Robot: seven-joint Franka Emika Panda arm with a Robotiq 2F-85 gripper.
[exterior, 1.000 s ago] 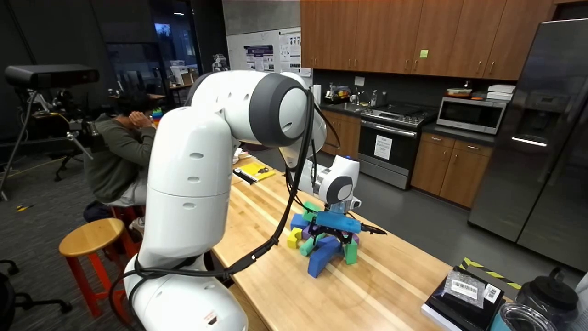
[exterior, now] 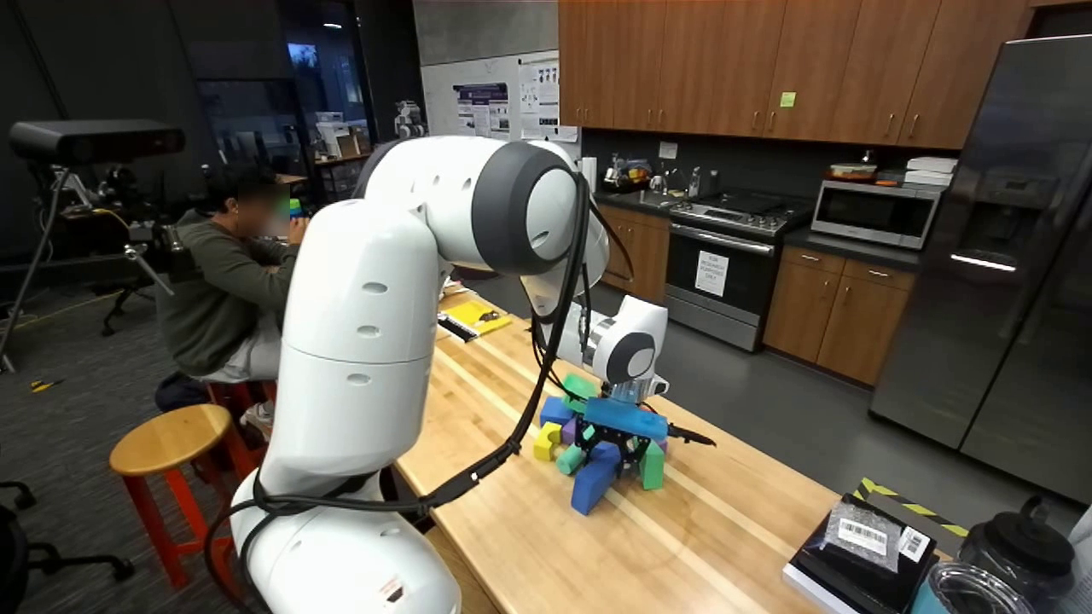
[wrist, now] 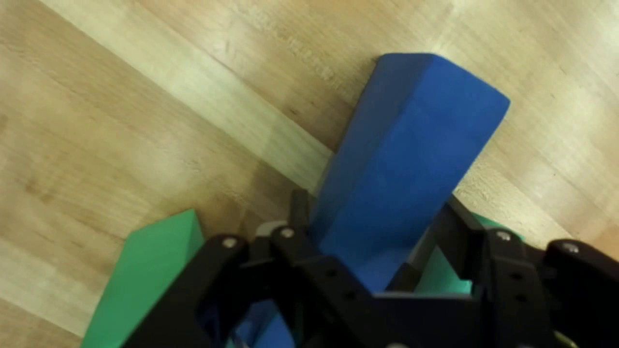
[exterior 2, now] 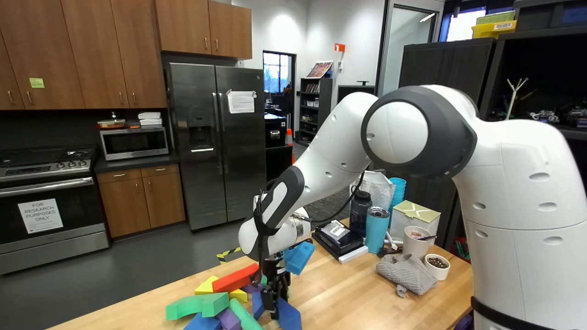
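Observation:
A long blue block (wrist: 409, 151) lies at the front of a heap of coloured blocks on the wooden table. My gripper is low over it, with one finger on each side of the block. Its fingers (wrist: 299, 211) stand part open; whether they press on the block's sides does not show clearly. In exterior view 1 the same blue block (exterior: 594, 483) sticks out from under the gripper toward the front. A green block (wrist: 148, 267) is to the left in the wrist view. Another green block shows partly behind the right finger.
Yellow (exterior: 548, 442), green, purple and blue blocks crowd around the gripper; a red block (exterior 2: 235, 277) rests on top of the heap. Black boxes (exterior: 865, 547), a teal tumbler (exterior 2: 377, 230) and a grey cloth (exterior 2: 407, 273) occupy the table's far end. Bare table lies between.
My gripper has come down lower among the blocks, its fingers now around the blue block. The blue block appears to lie where it was.

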